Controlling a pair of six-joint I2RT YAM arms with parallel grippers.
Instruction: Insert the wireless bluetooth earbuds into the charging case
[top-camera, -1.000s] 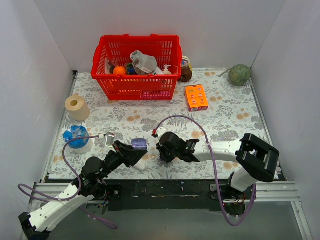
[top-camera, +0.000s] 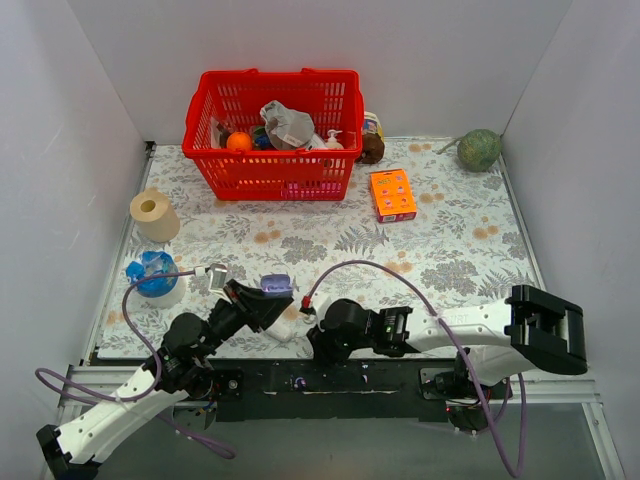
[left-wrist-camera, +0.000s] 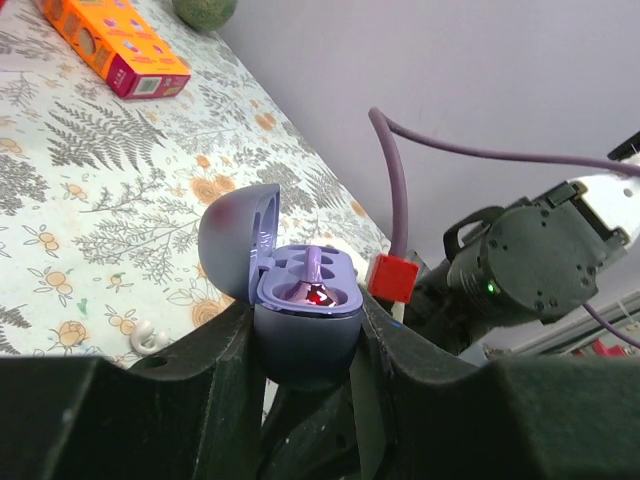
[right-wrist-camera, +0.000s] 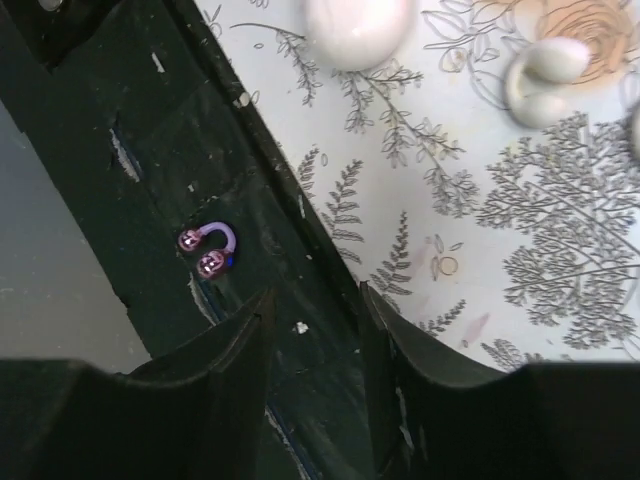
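Note:
My left gripper (top-camera: 276, 300) is shut on the purple charging case (left-wrist-camera: 305, 350), which is held upright with its lid (left-wrist-camera: 226, 238) open. Inside the case stand a purple band and a shiny reddish part that look like an earbud (left-wrist-camera: 313, 268). A purple earbud (right-wrist-camera: 230, 238), a curved clip with two shiny ends, lies on the black strip (right-wrist-camera: 130, 215) along the table's front edge. Above that strip my right gripper stands open, its fingers (right-wrist-camera: 250, 330) apart with nothing between them. The earbud lies beyond the left fingertip in the right wrist view.
A white case (right-wrist-camera: 360, 30) and small white earbuds (right-wrist-camera: 545, 85) lie on the patterned tabletop. Farther back are a red basket (top-camera: 275, 180), an orange box (top-camera: 393, 195) and a paper roll (top-camera: 155, 215). Mid-table is clear.
The right arm came toward the front edge, its gripper now lower in the top view. My left arm and the case have hardly moved.

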